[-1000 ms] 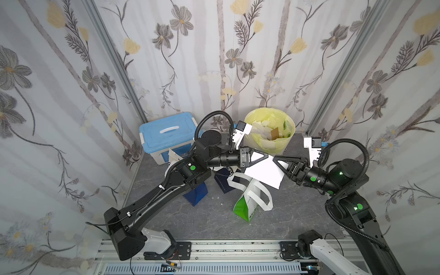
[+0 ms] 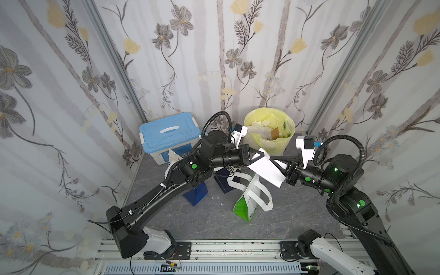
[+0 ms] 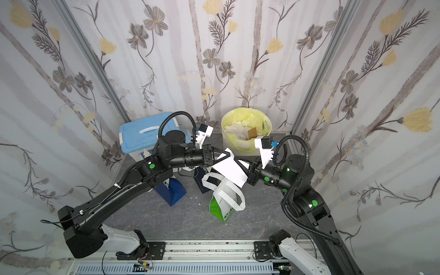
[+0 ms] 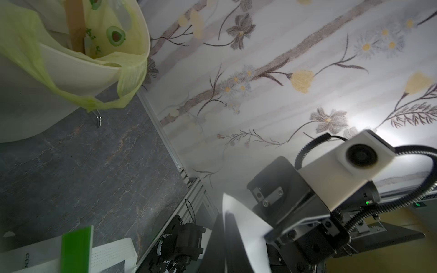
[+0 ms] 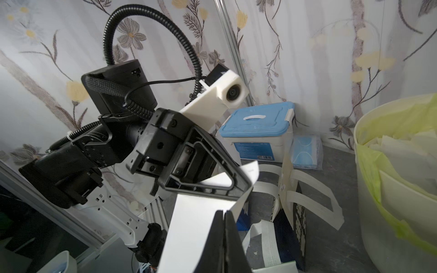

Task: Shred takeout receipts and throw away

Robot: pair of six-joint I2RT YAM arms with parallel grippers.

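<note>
A white paper sheet [image 2: 265, 170] hangs in mid-air between my grippers, above the white-and-green paper bag [image 2: 249, 199]. My left gripper [image 2: 259, 153] is shut on the sheet near its upper corner, and my right gripper [image 2: 273, 159] is shut on it close by, their tips near each other. In the right wrist view the sheet [image 5: 186, 227] runs from the left fingers down behind the right fingertips. The bin [image 3: 246, 146] with a yellow liner, holding paper scraps, stands behind the grippers.
A blue-lidded box [image 2: 169, 133] stands at the back left. Blue bags [image 3: 171, 192] and a pack of blue masks [image 5: 306, 152] lie between it and the bin. The grey table [image 2: 311, 206] is clear at front right.
Both arms have shifted slightly: the left gripper's top is tilted differently, and the right gripper has moved a little left. The paper sheet has tilted.
</note>
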